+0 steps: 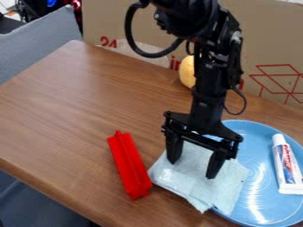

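Observation:
My black gripper [196,160] points down onto a folded pale cloth [190,184], its two fingers spread open and their tips on or just above the fabric. The cloth lies partly on a blue plate [260,204] and partly over the wooden table. A toothpaste tube [286,163] rests on the plate at the right. A red object [129,165], long and narrow, lies on the table left of the cloth.
Behind the arm are a cardboard box [142,31] and a yellow round object [187,73]. The table's left part [71,106] is clear; its front edge runs along the lower left.

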